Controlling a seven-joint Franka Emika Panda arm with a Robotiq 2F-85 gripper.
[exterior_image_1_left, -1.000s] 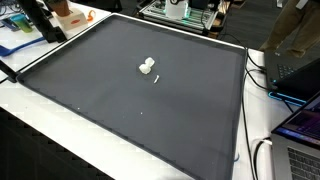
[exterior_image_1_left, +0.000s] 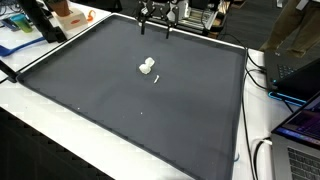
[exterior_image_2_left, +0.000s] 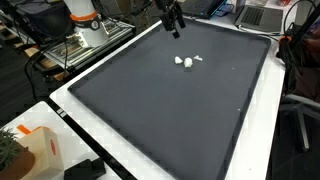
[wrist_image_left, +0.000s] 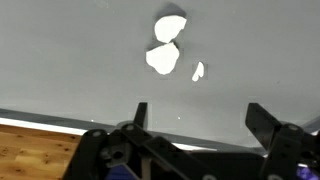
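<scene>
Two white pieces lie close together on the dark grey board: a rounder white piece (wrist_image_left: 162, 58) and a second white piece (wrist_image_left: 170, 27) beside it. A small thin white piece (wrist_image_left: 198, 71) lies a little apart from them. In exterior view 2 the pair (exterior_image_2_left: 184, 62) and the thin piece (exterior_image_2_left: 198, 58) show near the far part of the board. My gripper is open, its fingers wide apart and nothing between them. Seen from exterior view 1, the gripper (exterior_image_1_left: 154, 28) is above the board's far edge, behind the white pieces.
Most of the grey board (exterior_image_1_left: 150, 110) is bare. Laptops (exterior_image_1_left: 298, 100) stand along one side with a black cable. An orange-and-white object (exterior_image_2_left: 42, 148) and a cactus-like plant (exterior_image_2_left: 10, 152) are at the near left corner in exterior view 2.
The gripper has come into exterior view 1 from the top, now over the far edge of the board. The white pieces have stayed where they were.
</scene>
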